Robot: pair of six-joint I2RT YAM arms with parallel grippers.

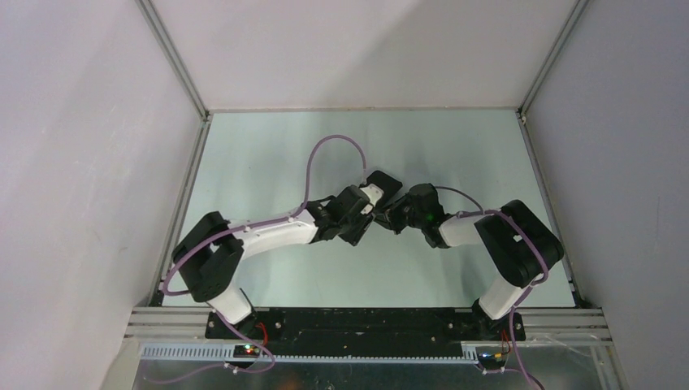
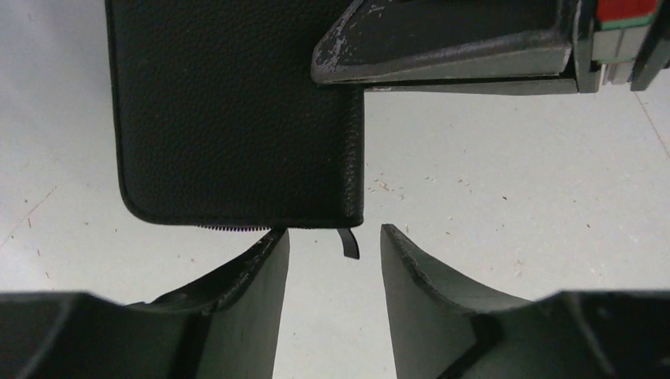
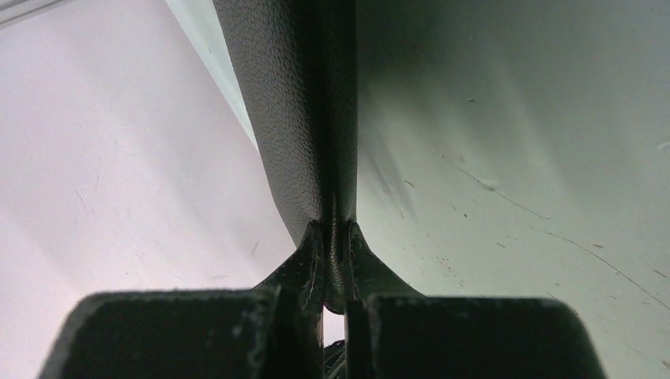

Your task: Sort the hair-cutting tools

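Observation:
A black leather case (image 1: 382, 181) is held up near the middle, above the white table. My right gripper is shut on it; the case rises from between its fingers in the right wrist view. In the left wrist view the case (image 2: 237, 118) fills the upper left, with a fine comb-like toothed edge and a dark tab (image 2: 348, 243) below it. My left gripper is part open just beneath the case, its fingertips either side of the tab. Whether the tab is gripped cannot be seen; the fingers look apart from it.
The white table (image 1: 260, 154) is otherwise clear around both arms. Walls (image 1: 609, 179) enclose it at the left, right and back.

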